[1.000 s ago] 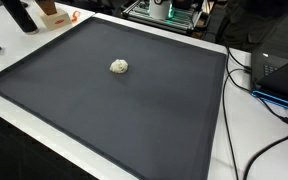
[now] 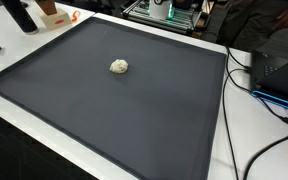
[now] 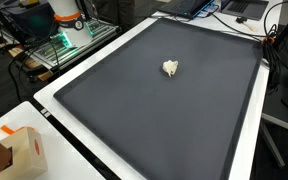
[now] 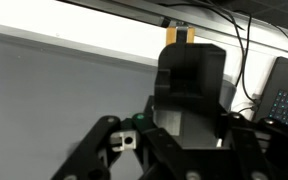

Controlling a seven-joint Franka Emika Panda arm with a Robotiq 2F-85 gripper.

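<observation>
A small off-white crumpled piece lies alone on the dark grey mat, toward its far side in exterior view 1. From the other side, the same crumpled piece shows in the upper middle of the mat. In the wrist view my gripper appears shut on a black blocky object, whose exact kind I cannot tell. A tan strip shows just past its top. The crumpled piece is out of the wrist view, and neither exterior view shows the gripper.
A laptop and black cables lie on the white table to the mat's right. At the far left stand a dark cylinder and a brown-and-white box. Most of the mat is bare.
</observation>
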